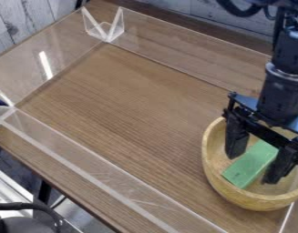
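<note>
My black gripper (258,146) reaches down from the upper right into a tan wooden bowl (254,195) at the lower right. A green rectangular object (246,167) lies in the bowl, between and partly behind the two fingers. The fingers are spread apart around it; whether they touch it I cannot tell.
The wooden tabletop (115,91) is mostly clear. A clear plastic piece (105,25) stands at the far upper left. A dark cable runs at the lower left edge, and something blue sits at the far left edge.
</note>
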